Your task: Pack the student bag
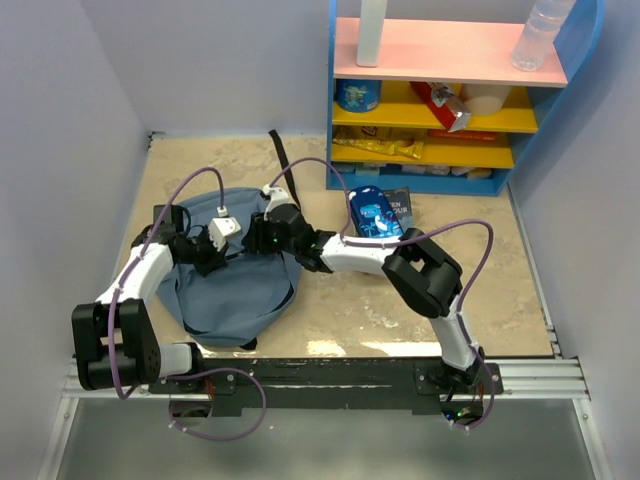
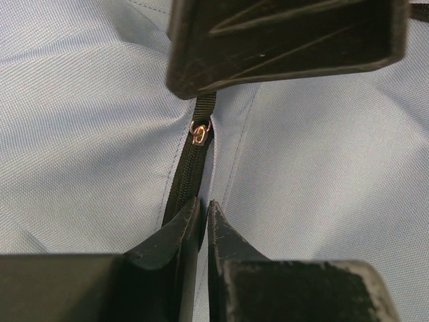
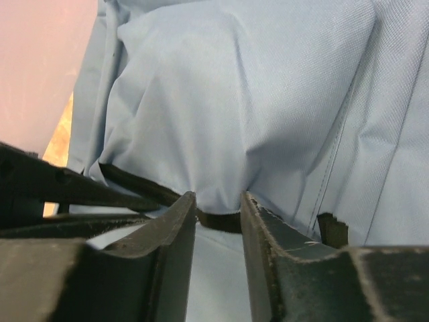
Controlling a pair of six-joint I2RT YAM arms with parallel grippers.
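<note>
The grey-blue bag (image 1: 225, 310) lies flat on the left of the table, both arms over it. In the left wrist view a black zipper (image 2: 185, 181) with a copper-coloured pull (image 2: 200, 134) runs down to my left gripper; its fingertips are close together at the zipper, and what is between them cannot be told. My right gripper is open over a dark strip in the bag's fabric, seen in the right wrist view.
A blue pencil case (image 1: 372, 212) and dark books (image 1: 398, 203) lie right of the bag. Behind stands a shelf (image 1: 460, 60) with bottles and packets. The table's right part is clear.
</note>
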